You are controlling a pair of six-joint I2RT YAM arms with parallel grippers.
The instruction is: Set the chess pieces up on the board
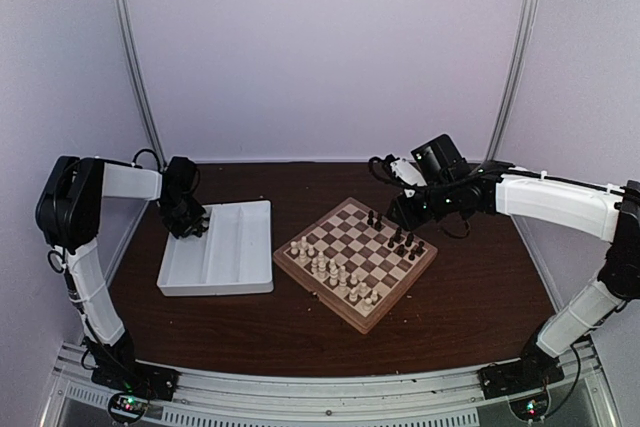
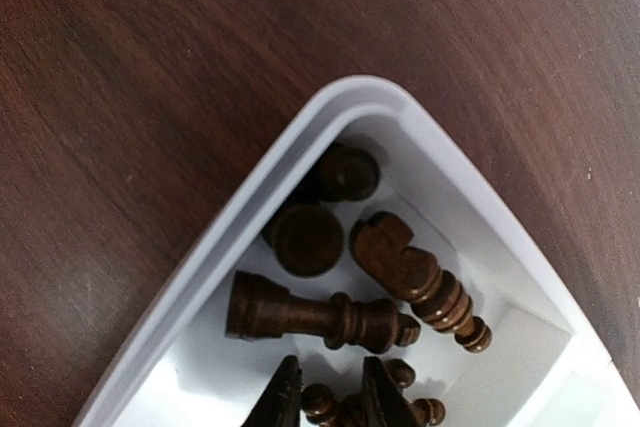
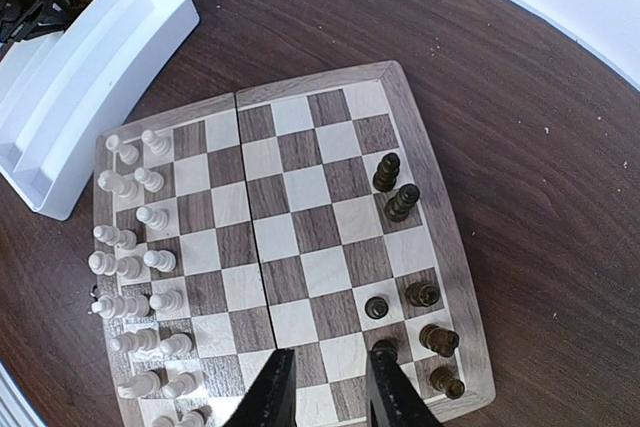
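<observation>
My left gripper is part open at the bottom of the left wrist view, over dark pieces in a corner of the white tray (image 1: 215,287): a rook-like piece (image 2: 280,317), a knight (image 2: 395,262), others upright or lying, some hidden by the fingers. My right gripper hangs part open above the chessboard (image 1: 360,318). White pieces (image 3: 152,217) stand in rows along one side; several dark pieces (image 3: 402,203) stand along the opposite side, with gaps among them. Whether anything is between the left fingertips is unclear.
The tray's other compartments look empty. Dark wooden table (image 1: 470,317) is clear around the board, and pale walls enclose the back and sides.
</observation>
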